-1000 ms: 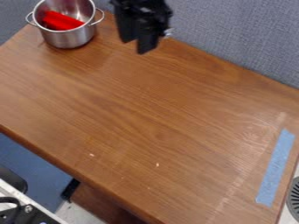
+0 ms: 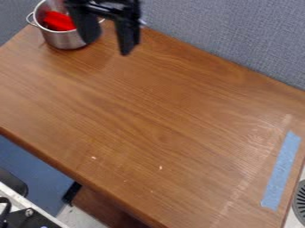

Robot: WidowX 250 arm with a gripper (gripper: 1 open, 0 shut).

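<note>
A steel pot (image 2: 60,37) with small handles stands at the back left corner of the wooden table (image 2: 155,125). A red object (image 2: 56,20) lies inside it. My dark gripper (image 2: 105,34) hangs at the top edge of the view, over the pot's right part and just right of it, partly hiding the pot. It is blurred, with two fingers apart, open, and I see nothing held between them.
The rest of the table is clear. A blue strip (image 2: 280,169) runs along its right side. A grey padded wall (image 2: 238,44) stands behind. A dark cable and equipment sit at the lower left corner.
My gripper has moved left, toward and partly over the pot. The pot and the red object look unmoved.
</note>
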